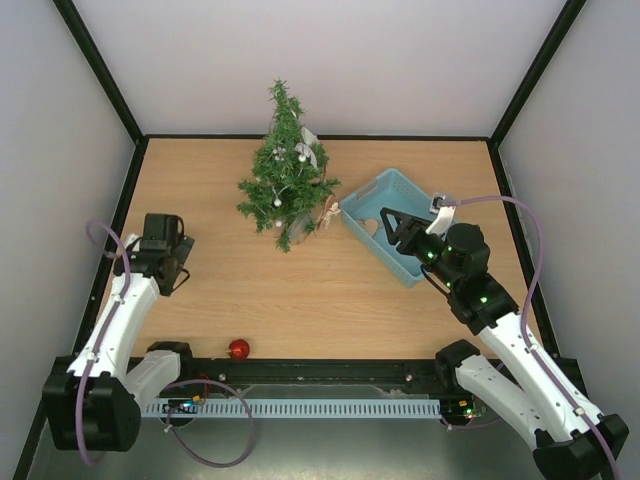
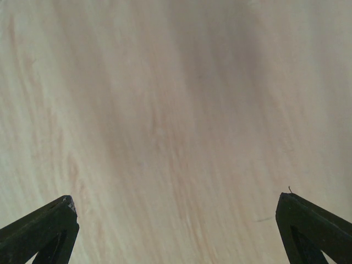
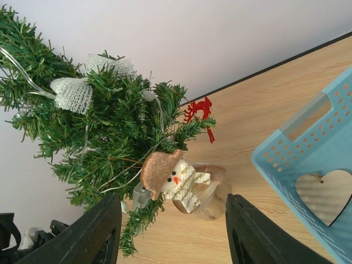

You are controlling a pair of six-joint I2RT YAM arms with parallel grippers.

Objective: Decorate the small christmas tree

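The small green Christmas tree point(image 1: 283, 175) stands at the back of the table with white bows and little baubles on it. A snowman ornament with a brown hat point(image 3: 175, 179) and a red reindeer point(image 3: 199, 113) hang among its lower branches in the right wrist view. A red ball point(image 1: 239, 348) lies at the front edge of the table. My left gripper is open above bare wood at the table's left side. My right gripper is open, empty, and over the blue basket point(image 1: 392, 182), right of the tree.
A wooden heart point(image 3: 325, 193) lies in the basket. The tree's clear base point(image 3: 212, 195) stands close to the basket's left corner. The middle and right front of the table point(image 1: 320, 300) are free. Dark front rail point(image 1: 320, 370) borders the table.
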